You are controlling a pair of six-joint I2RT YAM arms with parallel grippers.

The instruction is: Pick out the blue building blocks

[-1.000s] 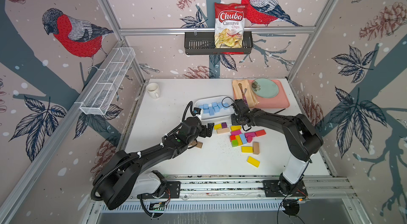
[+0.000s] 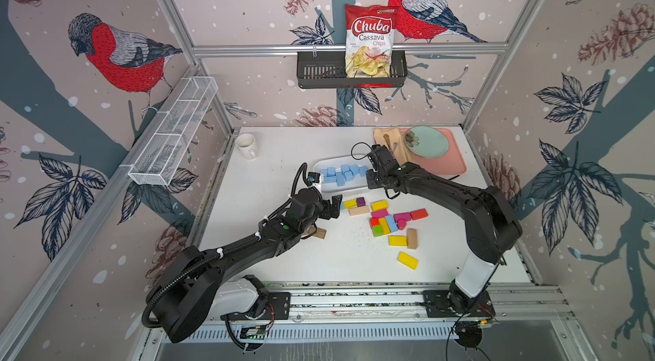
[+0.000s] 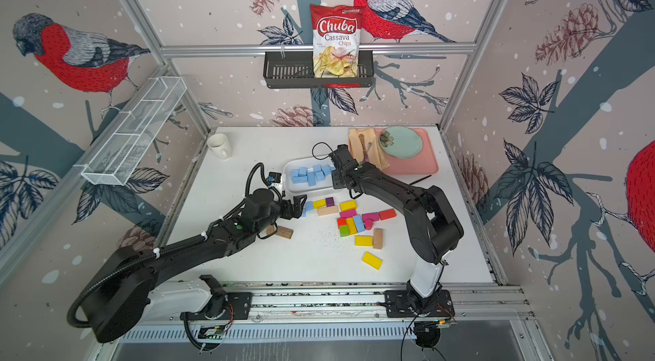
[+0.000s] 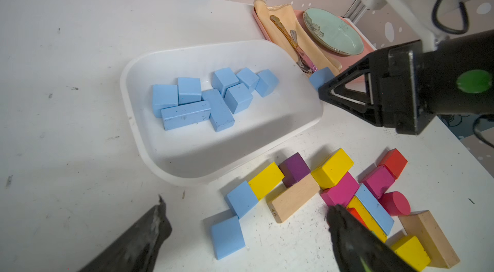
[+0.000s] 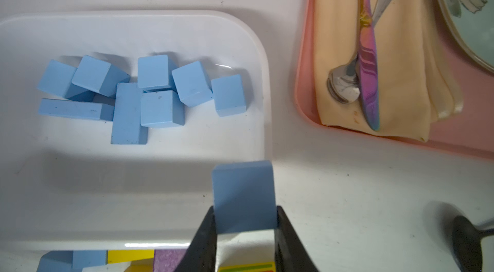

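My right gripper is shut on a blue cube [image 5: 245, 197], held up over the right end of the white tray [image 4: 146, 156]. Inside that tray lie several blue blocks [image 4: 185, 115], cubes and longer pieces. My left gripper stands open low over the table, no block between its fingers. Ahead of it, in the left wrist view, two blue cubes rest on the table: one nearer cube [image 4: 227, 237] and one farther cube [image 4: 241, 199] touching a yellow block. A long blue block [image 4: 374, 206] lies among the coloured blocks to the right.
Yellow [image 4: 332, 169], purple [image 4: 294, 169], magenta, red and wooden blocks crowd the table in front of the tray. A pink tray [image 2: 450, 156] with cloth, cutlery and a green plate [image 2: 426, 141] sits at back right. A white mug [image 2: 247, 146] stands at back left.
My right gripper has moved left and toward the back, from beside the tray's right end to over it. The left arm shows hardly any movement.
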